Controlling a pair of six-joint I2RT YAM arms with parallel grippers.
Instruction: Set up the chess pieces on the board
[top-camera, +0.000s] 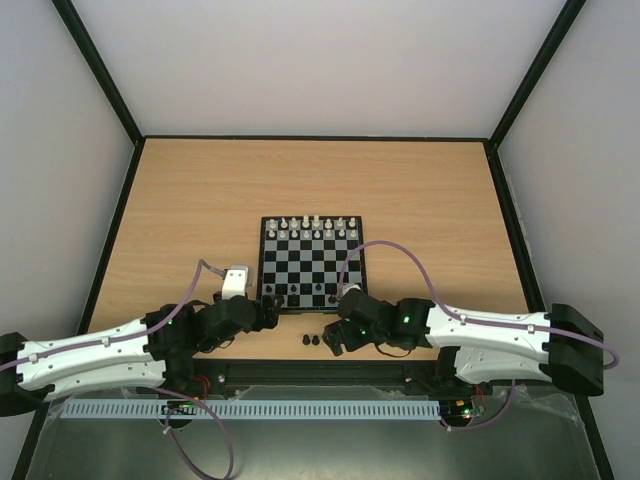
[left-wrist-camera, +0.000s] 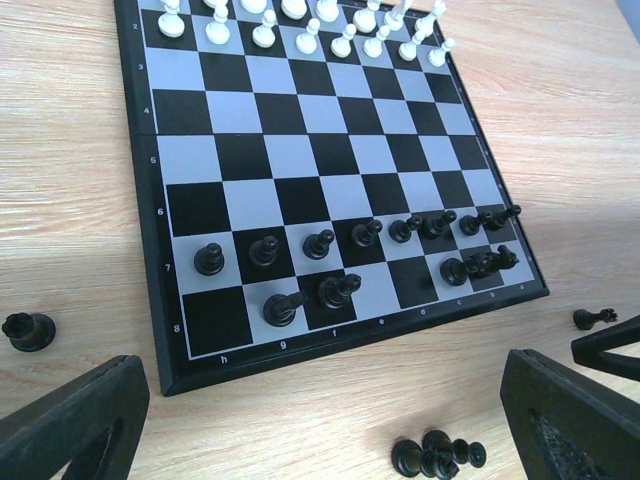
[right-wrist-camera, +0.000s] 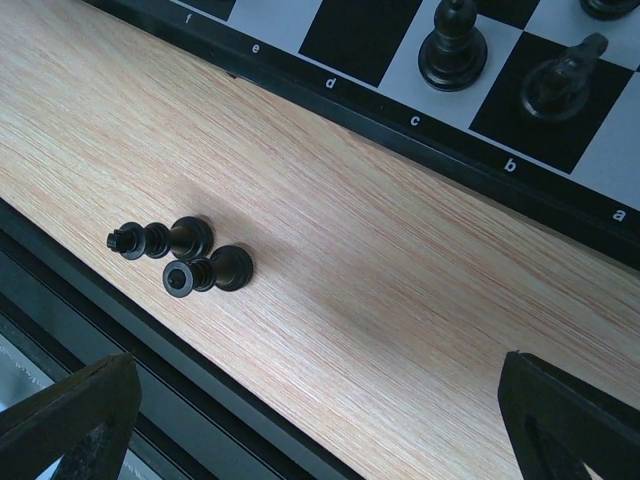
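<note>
On the chessboard (left-wrist-camera: 150, 250), white pieces (left-wrist-camera: 263, 30) fill the far rows and black pawns (left-wrist-camera: 318, 244) line row 7. Row 8 holds black pieces on g, f, c and b, among them a knight (right-wrist-camera: 560, 85); h, e, d and a stand empty. Two tall black pieces (right-wrist-camera: 210, 270) are side by side on the table before the board. One black rook (left-wrist-camera: 28, 331) is off the h side, another small black piece (left-wrist-camera: 595, 318) off the a side. My left gripper is open above the board's near edge. My right gripper is open over bare wood, nothing between its fingers.
A finger of the right gripper shows at the left wrist view's right edge, so the arms are close. The table's front edge (right-wrist-camera: 190, 370) runs just in front of the two tall pieces. Beyond the board the tabletop (top-camera: 310, 175) is clear.
</note>
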